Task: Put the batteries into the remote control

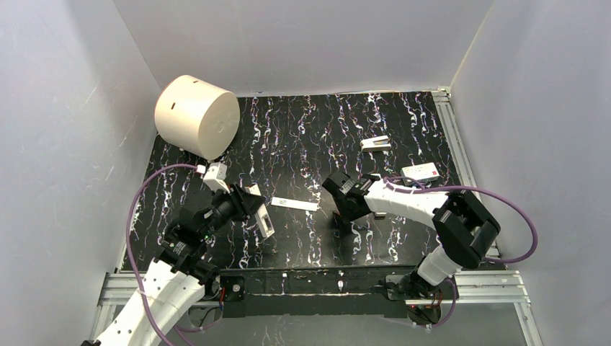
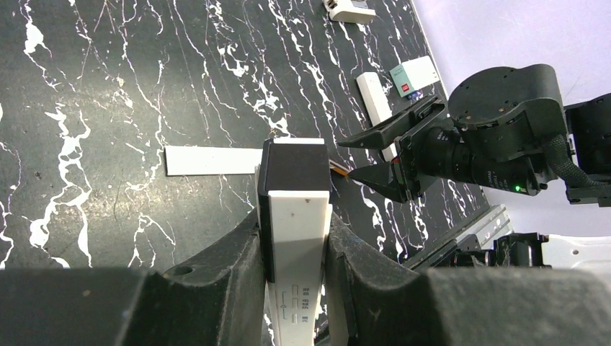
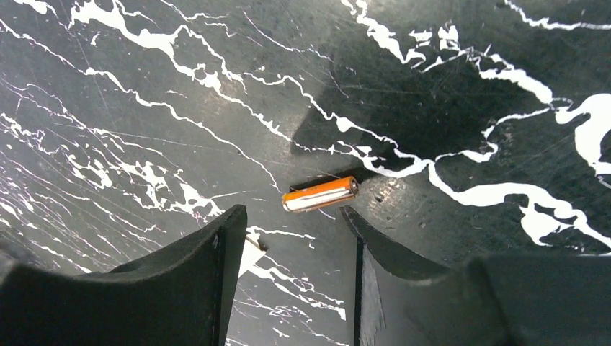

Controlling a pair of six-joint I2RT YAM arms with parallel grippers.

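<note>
My left gripper (image 1: 251, 203) is shut on the white remote control (image 2: 295, 252), held upright in the left wrist view, its black end on top. An orange battery (image 3: 319, 193) lies on the marble table, just beyond the fingertips of my right gripper, which stand apart with nothing between them. From the top, the right gripper (image 1: 346, 216) is low over that battery, mostly hiding it. A long white strip (image 1: 294, 204), perhaps the battery cover, lies between the two grippers.
A white box (image 1: 420, 172) and a small white object (image 1: 375, 144) lie at the back right. Another white piece (image 2: 372, 96) is partly behind my right arm. A large cream cylinder (image 1: 197, 117) stands at the back left. The back middle of the table is clear.
</note>
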